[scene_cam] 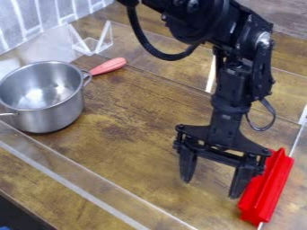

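My black gripper (211, 172) hangs low over the wooden surface at center right, its two fingers spread apart with nothing visible between them. A red, elongated object (267, 190) lies just right of the right finger, close beside it; whether they touch I cannot tell.
A steel pot (39, 101) stands at the left. Behind it are a pink-red handled utensil (108, 66) and a clear plastic piece (57, 45). The wooden table (108, 166) is clear in the middle and front left.
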